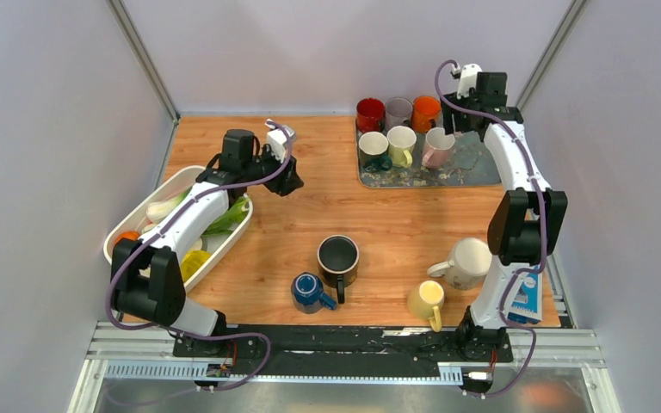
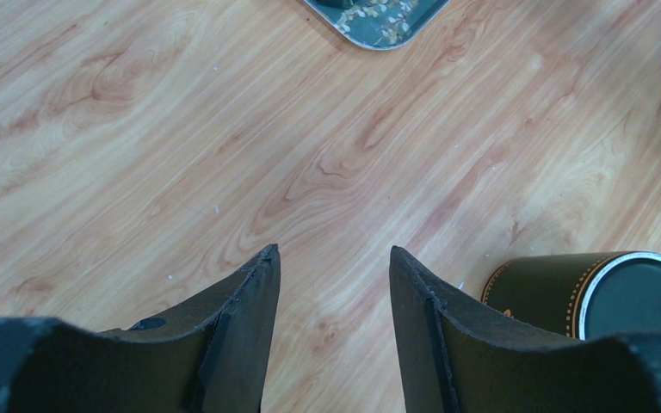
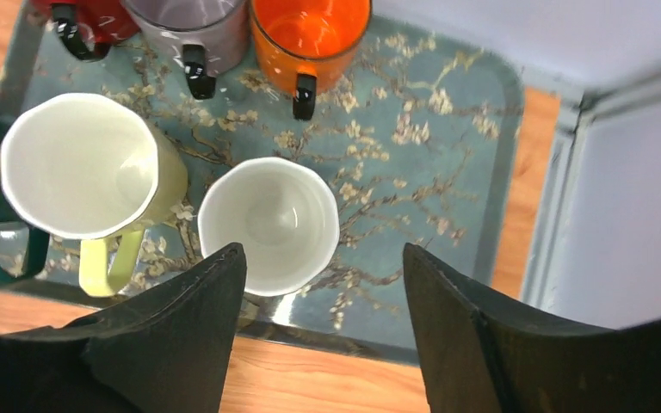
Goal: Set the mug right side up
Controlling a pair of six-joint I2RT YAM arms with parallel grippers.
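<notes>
Mouth up on the tray stands a pink mug, its white inside plain in the right wrist view and its handle hidden there. My right gripper hovers above it, fingers apart with nothing held. My left gripper hangs over bare wood at the left, also open and empty. At the front, a blue mug shows a closed, ringed end on top. Beside it is a dark mug; the left wrist view catches its side. The open end of that dark mug faces up.
The patterned tray also holds red, grey, orange, green and yellow mugs. A large cream mug and a small yellow one sit front right. A white basket of vegetables lies under my left arm. Mid-table is clear.
</notes>
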